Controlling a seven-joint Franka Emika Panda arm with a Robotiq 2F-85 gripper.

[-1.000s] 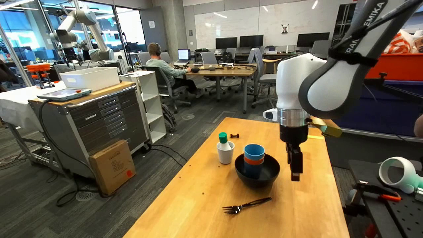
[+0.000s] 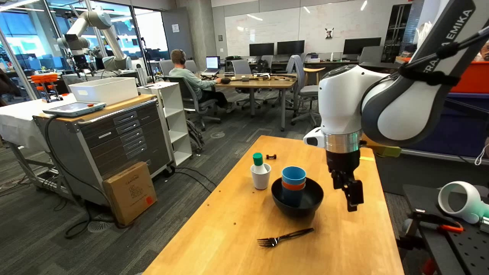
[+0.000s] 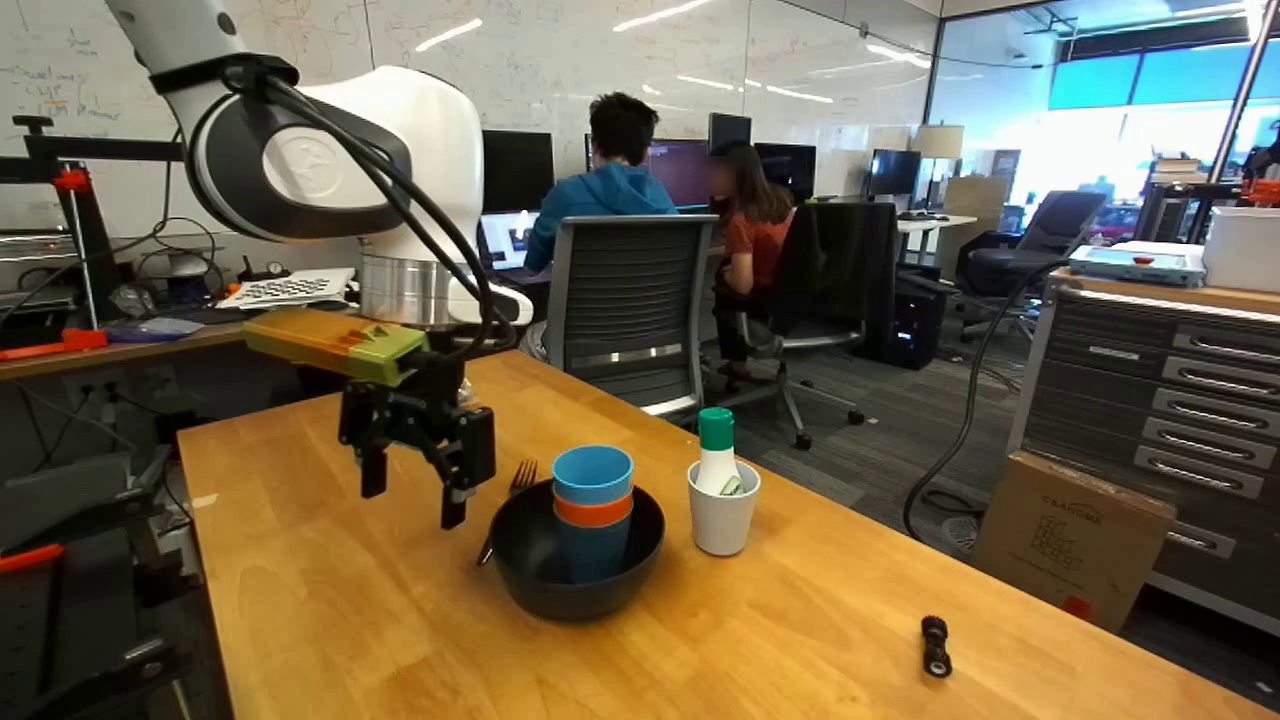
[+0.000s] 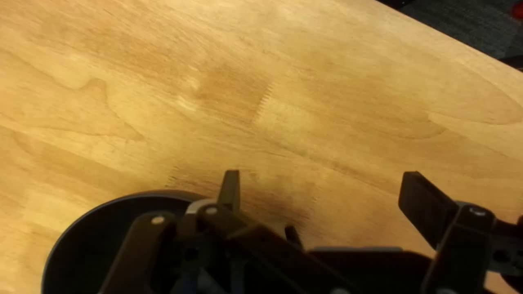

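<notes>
My gripper [image 3: 414,502] stands open above the wooden table, with only bare air between its fingers. In exterior view 1 it is to the right of a black bowl [image 2: 308,208]. Stacked cups [image 2: 293,175], blue at the top with an orange rim below, stand inside that bowl. Left of the bowl, a white cup [image 2: 261,180] holds a white bottle with a green cap [image 2: 257,159]. A black fork [image 2: 293,234] lies flat in front of the bowl. The wrist view shows part of the bowl [image 4: 98,235] at lower left, partly hidden by a finger.
A small black dumbbell-shaped piece [image 3: 936,646] lies on the table [image 3: 792,648] beyond the white cup. Bare wood surrounds the fork and the area under my gripper. The table's edge crosses the wrist view's top right corner.
In exterior view 1 the arm has shifted to the right, and the gripper has turned and moved slightly right, farther from the bowl. The objects on the table have stayed put.
</notes>
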